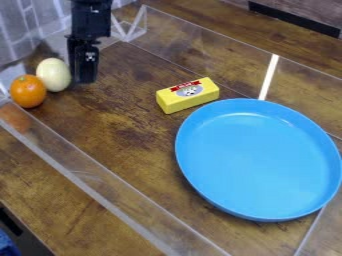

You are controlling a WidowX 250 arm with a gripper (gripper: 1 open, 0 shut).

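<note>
My dark gripper (83,68) hangs at the upper left, just right of a pale cream, egg-shaped object (54,73). An orange round fruit (27,92) lies below and left of that. The fingertips are small and dark, and I cannot tell how far apart they are or whether they touch the pale object.
A yellow box (187,95) with a red label lies near the middle. A large blue plate (257,158) fills the right side. Clear strips cross the wooden table (127,170). The lower middle is bare, and clear sheeting lines the left edge.
</note>
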